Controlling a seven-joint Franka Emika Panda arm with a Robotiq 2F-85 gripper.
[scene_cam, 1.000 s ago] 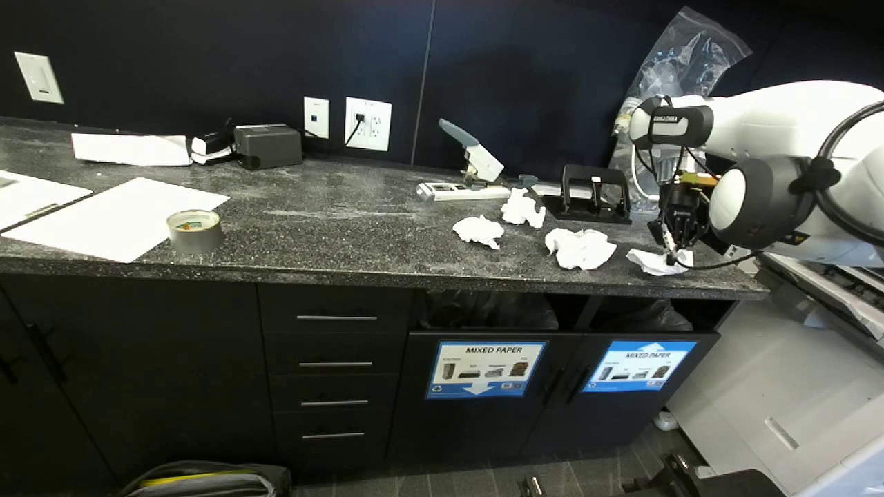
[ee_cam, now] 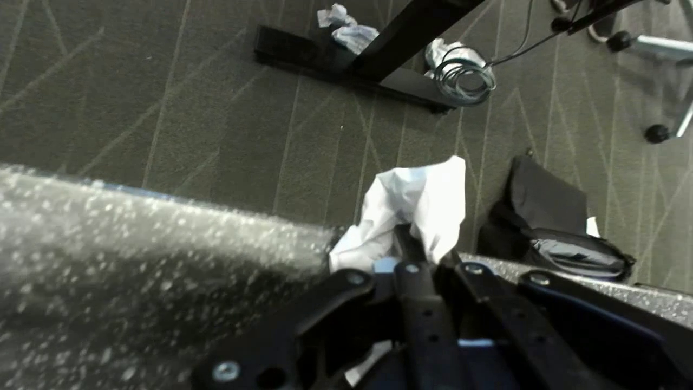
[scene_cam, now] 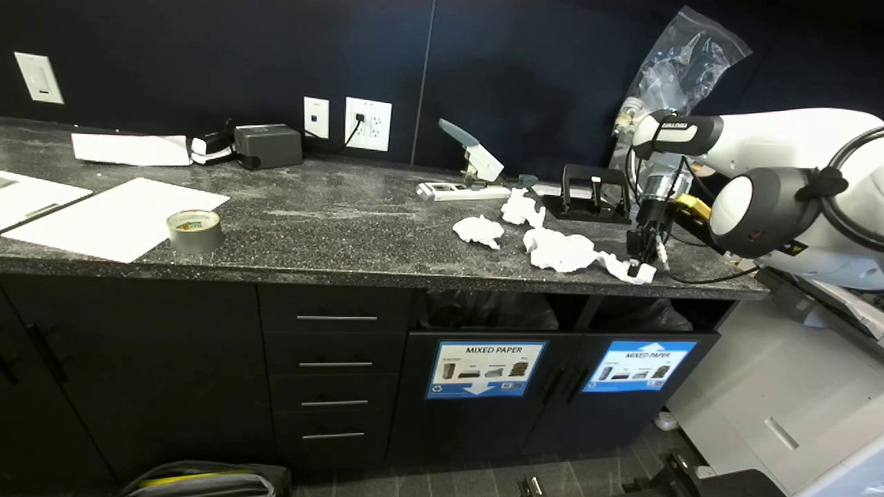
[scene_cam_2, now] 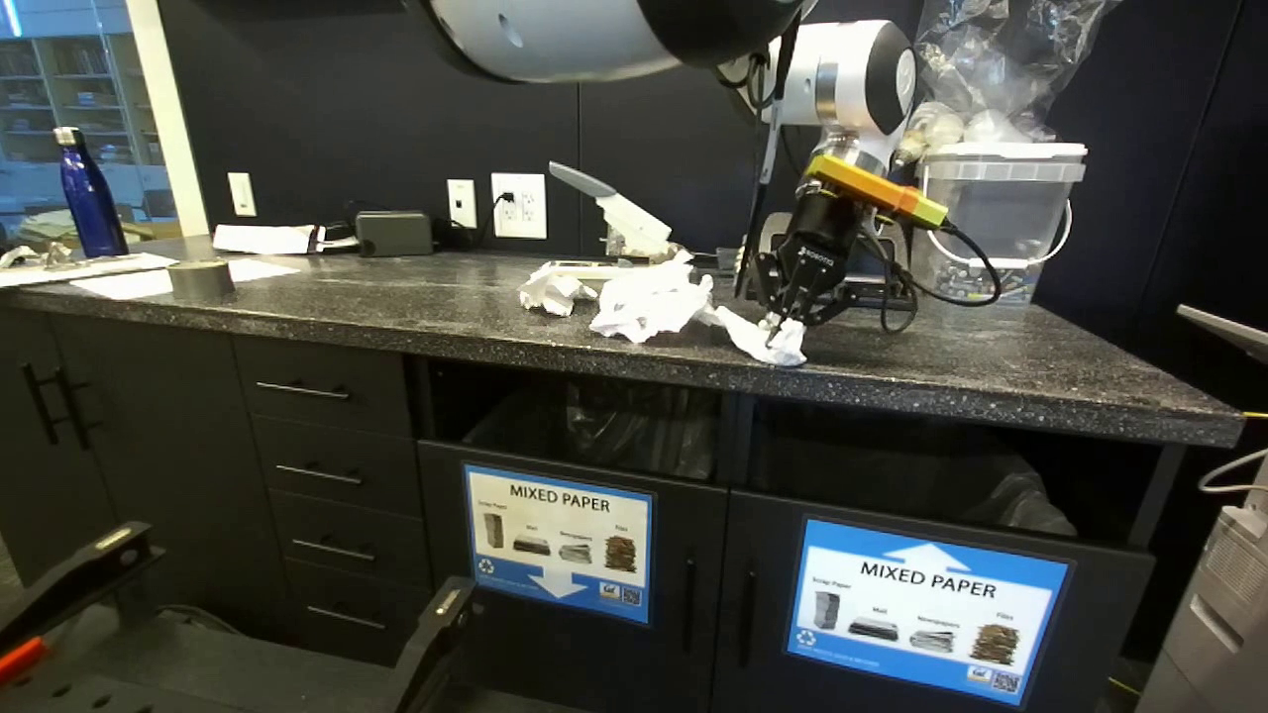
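My gripper points down at the right part of the counter, shut on a crumpled white paper close to the front edge. In the wrist view the paper bunches around the fingertips and sticks out past the counter edge over the floor. Left of it, a larger paper ball lies on the counter, touching or nearly touching the held piece. Another crumpled ball rests farther left, and one more lies behind, near the stapler. Whether the held paper still touches the counter is hard to tell.
Behind the papers stand an open stapler and a black hole punch. A clear bucket is at the back right. Open bin slots sit under the counter edge. A tape roll lies far left; mid-counter is clear.
My gripper has moved left along the counter with the paper in it. The larger paper ball has shifted slightly left, and the gap between the two pieces has closed.
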